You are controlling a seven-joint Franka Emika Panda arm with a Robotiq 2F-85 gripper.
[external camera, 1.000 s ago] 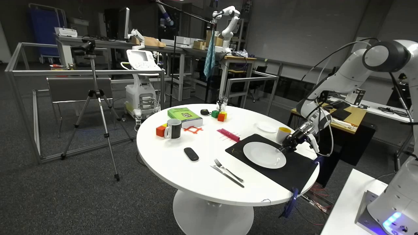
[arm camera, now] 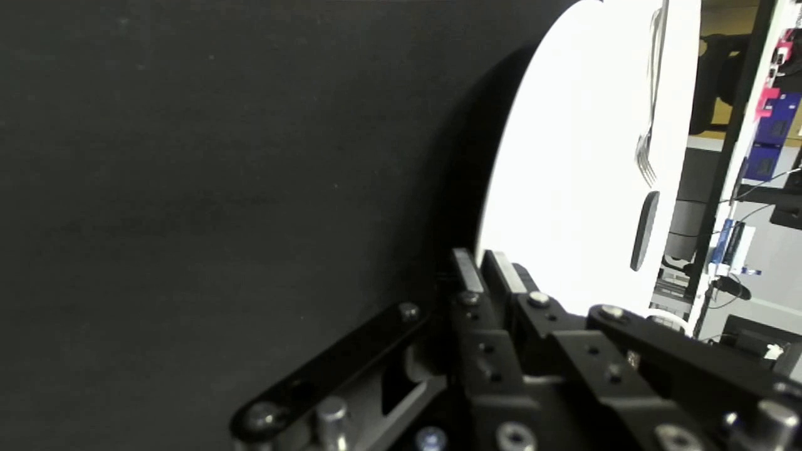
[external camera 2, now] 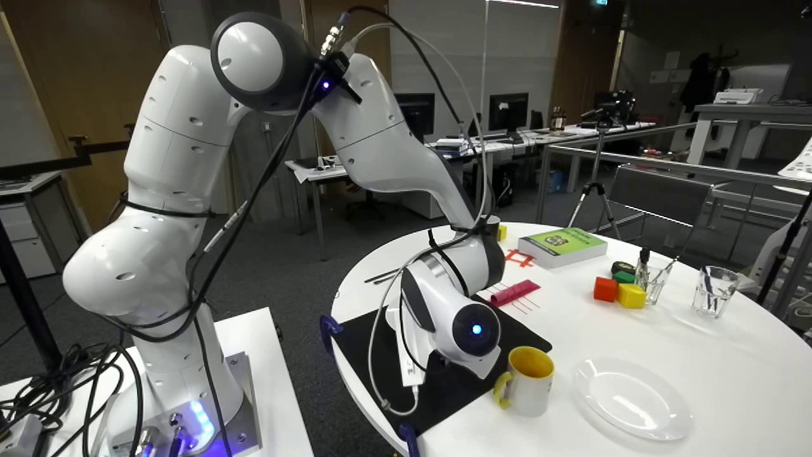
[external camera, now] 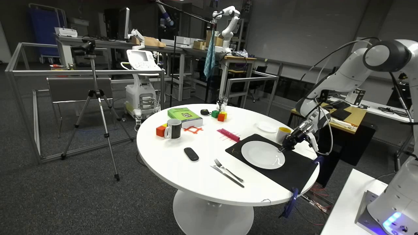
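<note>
A white plate [external camera: 261, 154] is on the black mat [external camera: 296, 170] at the table's right side. My gripper [external camera: 281, 149] reaches down to the plate's edge nearest the arm. In the wrist view the gripper is shut on the plate's rim, one fingertip on each side of it. The white plate [arm camera: 537, 180] is seen nearly edge-on there, with a dark shadow beside it on the mat [arm camera: 225, 188]. Whether its far edge touches the mat cannot be told. From exterior view 2 the arm hides both the plate and the fingers.
Close to the gripper stands a white mug with yellow inside [external camera 2: 530, 381]; a clear-looking plate [external camera 2: 632, 397] lies beyond it. A fork [external camera: 229, 170], a knife [external camera: 228, 176] and a dark remote [external camera: 191, 154] lie left of the mat. Blue clamps [external camera: 290, 203] grip the table edge.
The plate has shifted slightly to the left in exterior view 1, and the gripper at its rim has moved barely at all. Everything else on the table looks the same.
</note>
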